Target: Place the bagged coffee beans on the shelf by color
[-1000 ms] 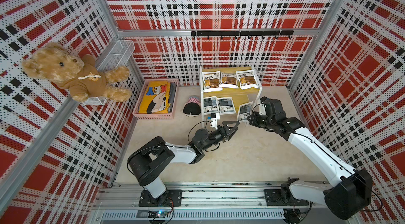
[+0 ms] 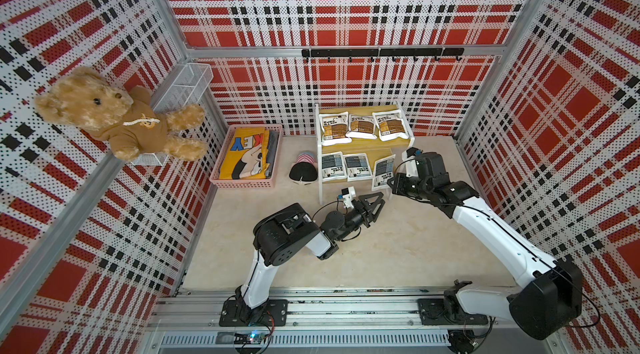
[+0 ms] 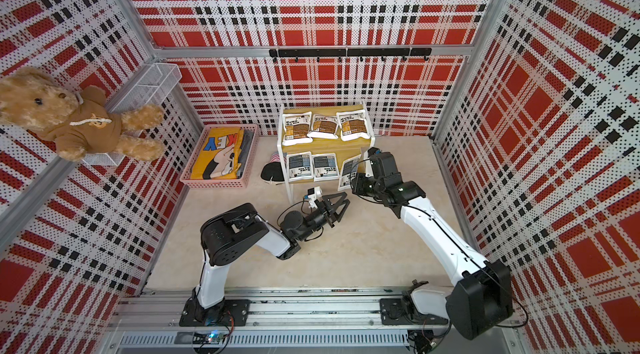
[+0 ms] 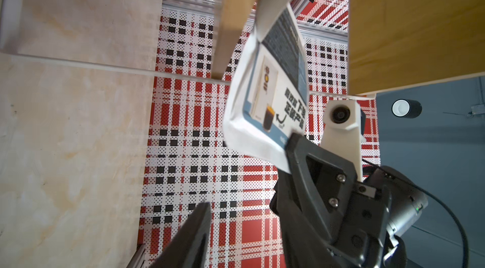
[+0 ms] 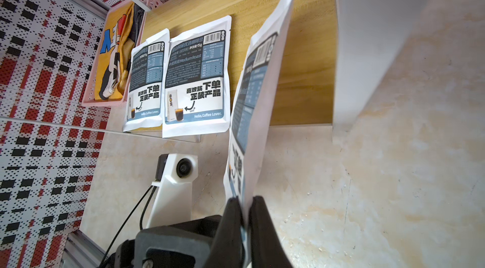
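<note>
A wooden shelf [image 2: 363,142] carries brown bags [image 2: 335,128] on its upper level and two blue-grey bags [image 5: 194,76] on the lower. My right gripper is shut on a third blue-grey bag [image 5: 255,91], held tilted at the lower level's right end, right of the other two. My left gripper [image 2: 373,202] stands part open and empty in front of the shelf, just below that bag.
A pink basket with cloths [image 2: 220,170] and a cap [image 2: 303,170] sit left of the shelf. A teddy bear [image 2: 126,117] hangs on the left wall. The front table is clear.
My left arm has swung to the right and a little forward of the shelf. My right gripper has lifted the held bag slightly back toward the lower level.
</note>
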